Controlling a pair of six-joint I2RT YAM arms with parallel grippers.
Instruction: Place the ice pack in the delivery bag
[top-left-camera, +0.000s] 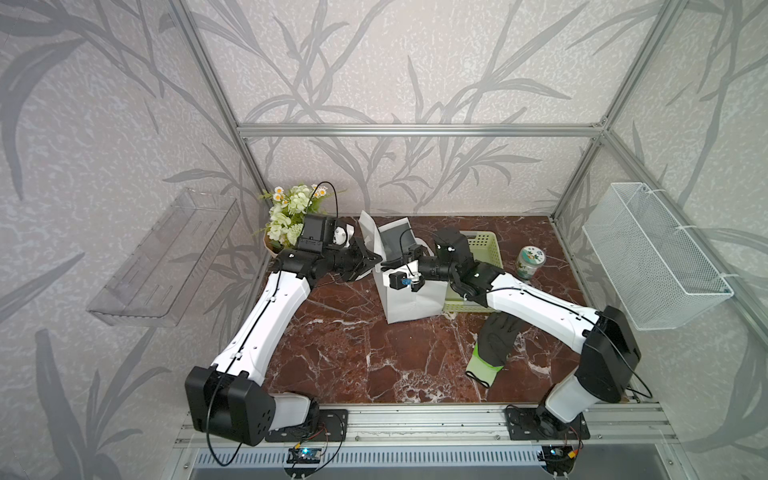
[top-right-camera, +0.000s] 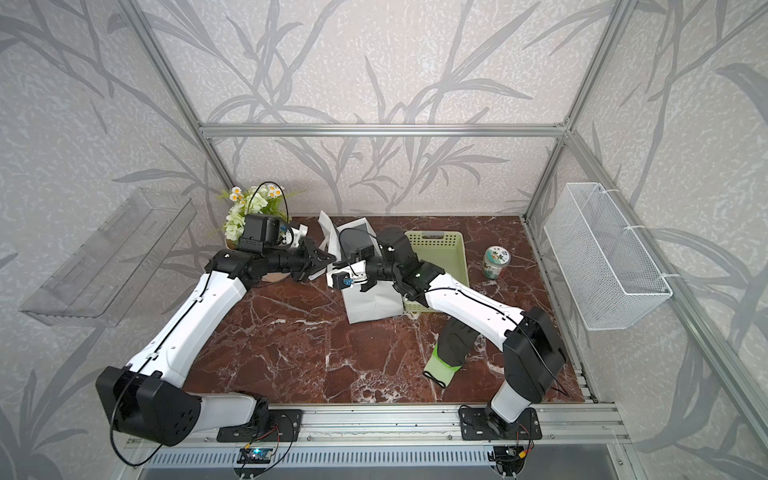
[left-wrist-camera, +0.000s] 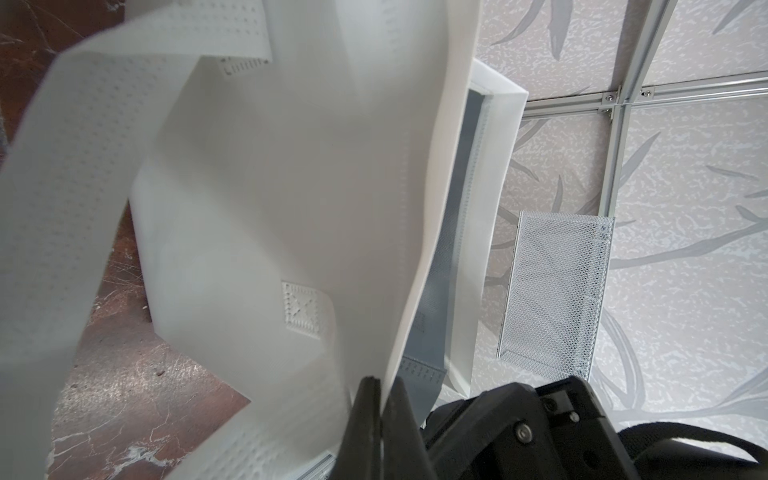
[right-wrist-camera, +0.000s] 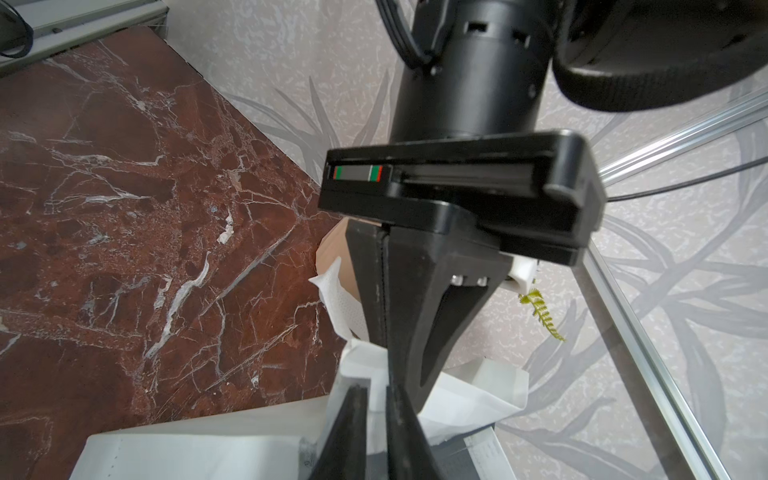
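The white delivery bag (top-left-camera: 412, 305) stands upright at the table's middle, its grey-lined mouth raised at the back. My left gripper (top-left-camera: 379, 258) is shut on the bag's left edge; in the left wrist view the thin white rim (left-wrist-camera: 424, 272) runs down between its fingers. Over the mouth, my right gripper (top-left-camera: 385, 265) reaches in from the right, close to the left one. Its fingers (right-wrist-camera: 344, 440) are shut, with white bag material around the tips; whether any is pinched I cannot tell. No ice pack can be made out; much of the bag's inside is hidden.
A green basket (top-left-camera: 489, 245) stands behind the right arm. At the right are a round patterned tin (top-left-camera: 530, 261) and a dark-grey and lime-green item (top-left-camera: 497, 340). Flowers (top-left-camera: 284, 227) stand at back left. The table's front left is clear.
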